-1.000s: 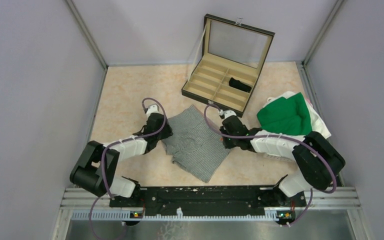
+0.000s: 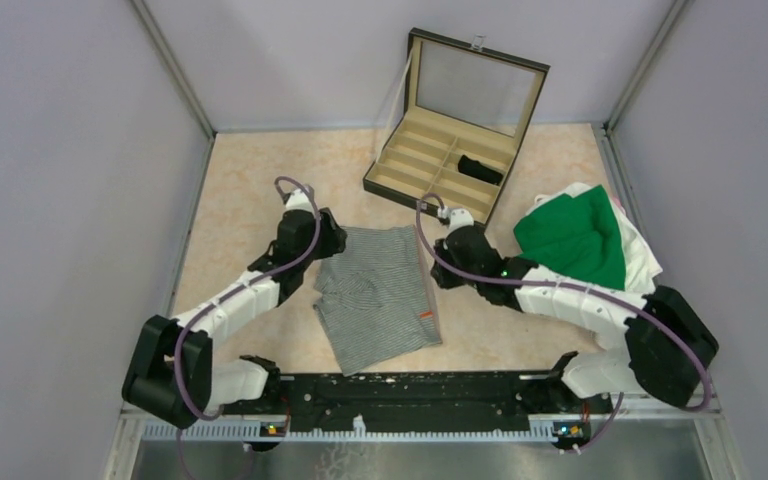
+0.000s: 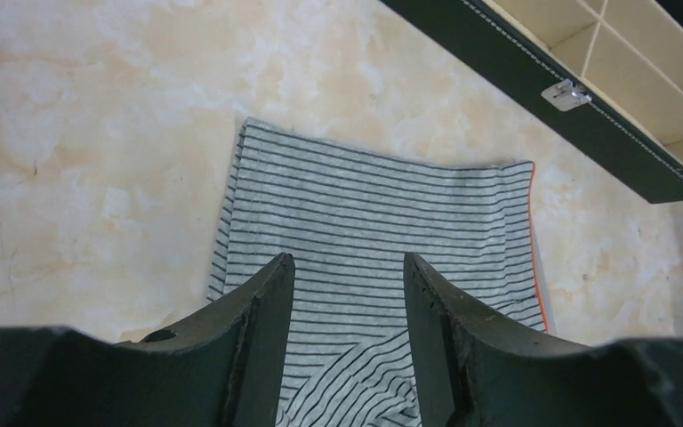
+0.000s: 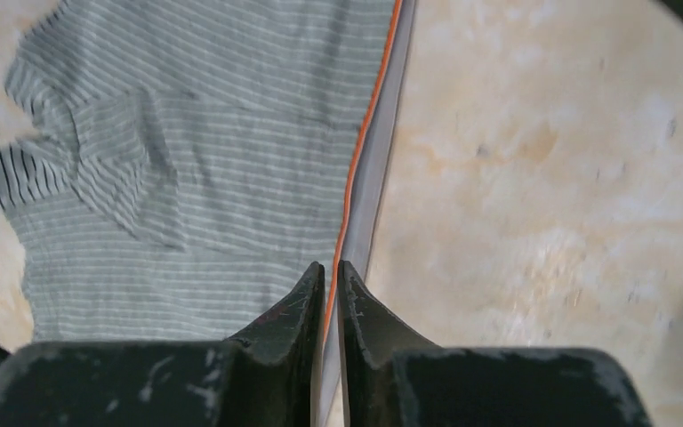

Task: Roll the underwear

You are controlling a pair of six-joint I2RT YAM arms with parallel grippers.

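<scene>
The grey striped underwear (image 2: 380, 290) lies spread on the table, rumpled on its left side, with an orange line along its right edge. My left gripper is open with nothing between its fingers, over the underwear and near its upper-left part in the top view. My right gripper hangs over the underwear’s orange-lined edge, its fingertips a narrow gap apart; I see nothing held in it.
An open compartment box (image 2: 415, 177) stands at the back, a dark roll (image 2: 479, 171) in one compartment. Green cloth (image 2: 570, 240) on white cloth lies at the right. The table's left side is clear.
The underwear has turned clockwise since a second ago.
</scene>
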